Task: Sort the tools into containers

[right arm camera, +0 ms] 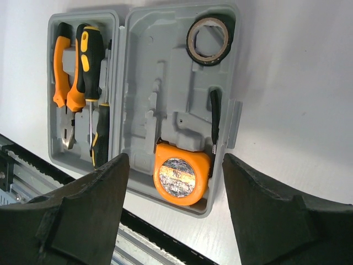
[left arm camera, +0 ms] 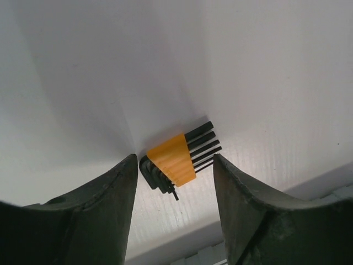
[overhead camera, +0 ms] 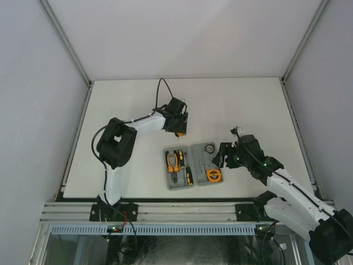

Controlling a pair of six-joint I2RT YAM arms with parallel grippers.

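An orange hex key set [left arm camera: 171, 157] lies on the white table, directly under my left gripper, whose fingers stand open either side of it. The open grey toolbox [right arm camera: 138, 72] holds pliers [right arm camera: 60, 77] and two screwdrivers [right arm camera: 94, 61] in its left half. Its right half holds a black tape roll [right arm camera: 209, 41], an orange tape measure [right arm camera: 180, 174] and a slim black tool [right arm camera: 215, 116]. My right gripper hovers open above the right half, nothing seen between its fingers but the box below.
The white table [overhead camera: 237, 99] is clear at the back and far left. The toolbox sits near the front edge, between the two arms, with a metal rail along that edge.
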